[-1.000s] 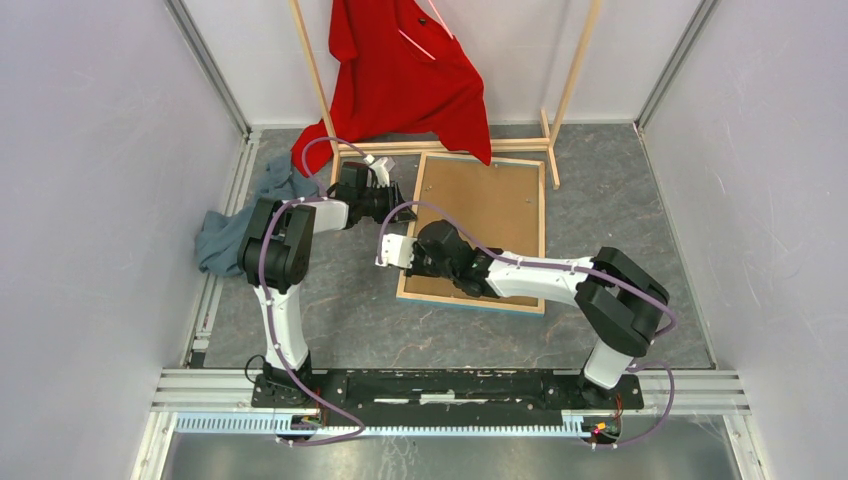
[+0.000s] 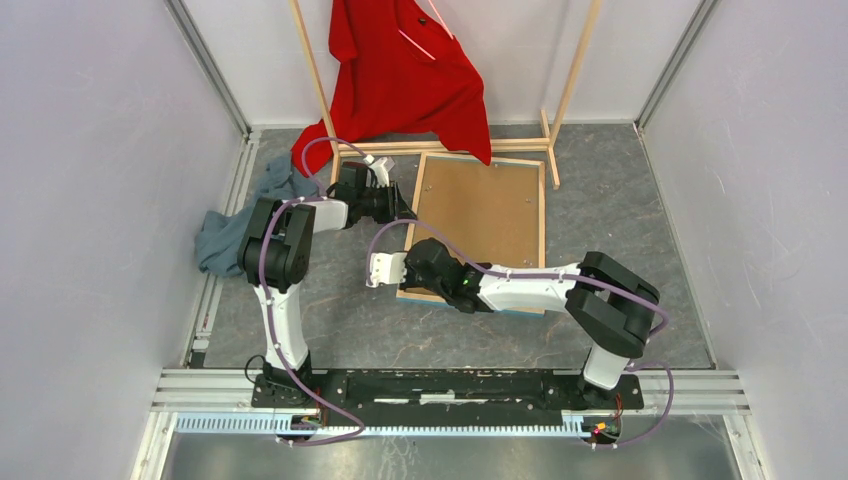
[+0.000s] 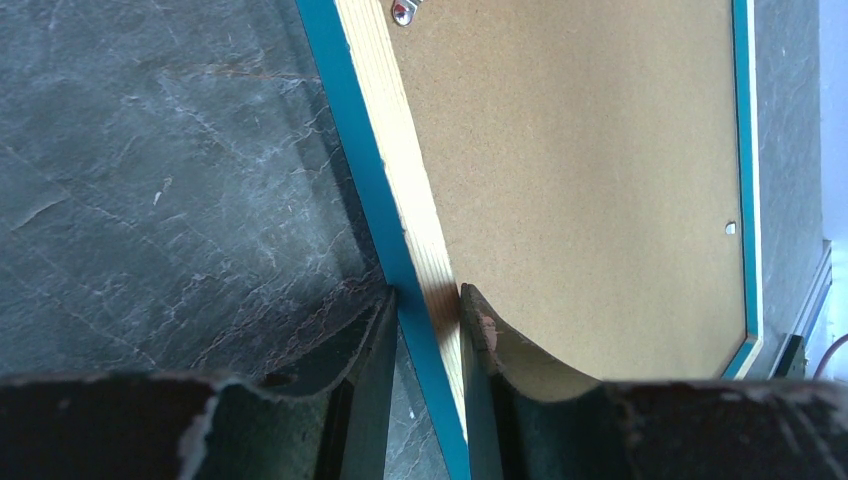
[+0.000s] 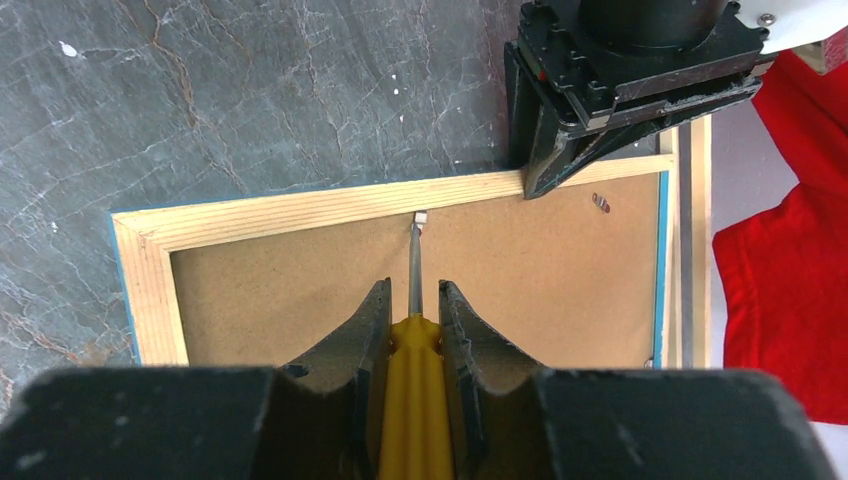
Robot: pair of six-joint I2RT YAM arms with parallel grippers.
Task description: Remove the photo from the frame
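The photo frame [image 2: 480, 200] lies back-side up on the floor, its brown backing board [image 3: 570, 160] inside a light wood border with blue outer edge. At its left side, my left gripper has its fingertips on either side of the border [image 3: 395, 130], touching or nearly touching it. My right gripper is shut on a yellow-handled screwdriver [image 4: 415, 400], whose tip meets a small metal tab [image 4: 420, 218] at the inner edge of the border. More small fasteners [image 4: 600, 202] show on the board. The photo itself is hidden.
A wooden rack [image 2: 575, 60] with a red garment [image 2: 400, 80] stands behind the frame. A blue-grey cloth [image 2: 225, 240] lies at the left. Bare grey floor [image 2: 620, 200] shows to the right. The right arm lies across the frame's lower part.
My right gripper and arm have moved a little to the left and toward the near side. The left arm and the frame look unmoved.
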